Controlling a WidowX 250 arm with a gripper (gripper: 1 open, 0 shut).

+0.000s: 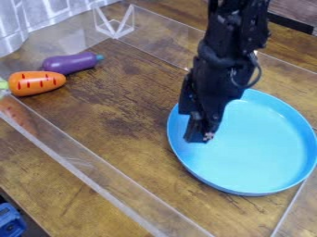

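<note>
My black gripper (207,118) hangs over the left part of a blue plate (254,167), its fingers pointing down, apart from each other. The space between them shows no object clearly; part of the plate behind is hidden by the arm. To the upper left lie a purple eggplant (69,62) and an orange carrot (35,81) on the wooden table (106,125).
Clear plastic walls run along the left and front of the work area. A blue object (10,220) is at the lower left corner. The middle-left of the table is bare.
</note>
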